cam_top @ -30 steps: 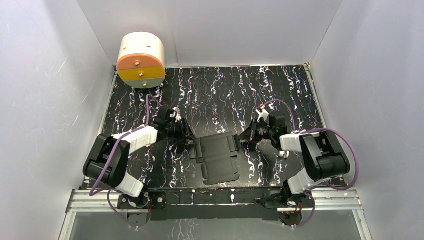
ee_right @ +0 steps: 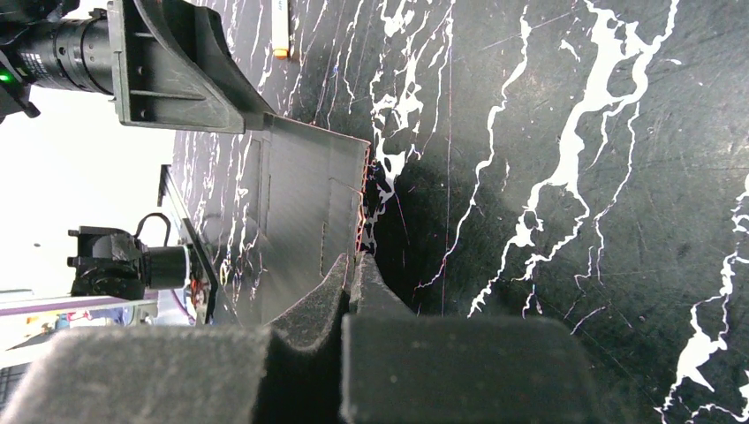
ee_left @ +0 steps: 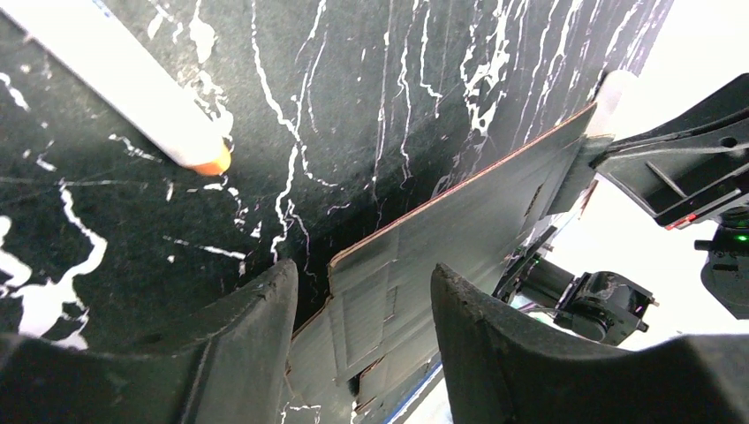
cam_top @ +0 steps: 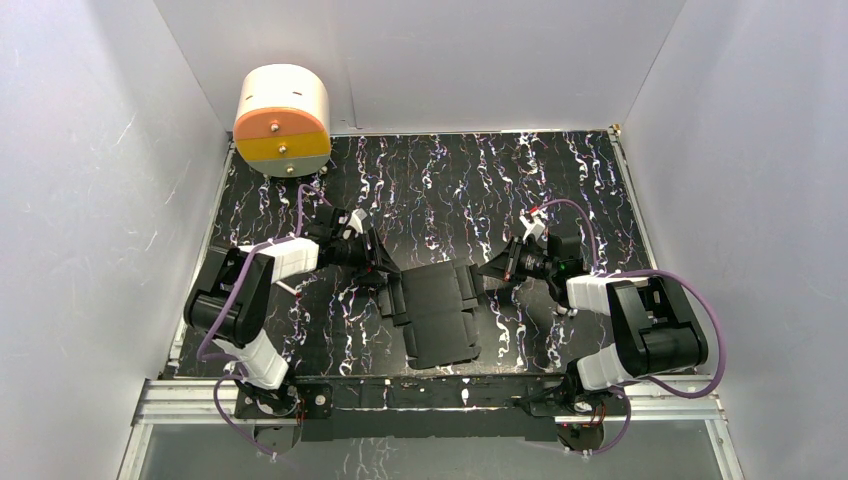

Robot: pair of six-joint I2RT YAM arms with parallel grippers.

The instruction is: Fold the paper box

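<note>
The black paper box lies unfolded near the table's front, with narrow flaps on its left and right sides. My left gripper is at its upper left corner. The left wrist view shows the open left fingers on either side of the box's corner, with a gap around the cardboard. At the upper right corner my right gripper is shut. In the right wrist view its closed fingertips meet the brown cardboard edge; whether that edge is pinched between them is unclear.
A white pen-like stick with an orange tip rests on the table left of the box. A rounded drawer cabinet stands at the back left. Behind the box the dark marbled table is clear.
A second ago the left gripper was a little farther left; now it is farther right, at the box's corner. The right arm has shifted slightly right from where it was about a second ago.
</note>
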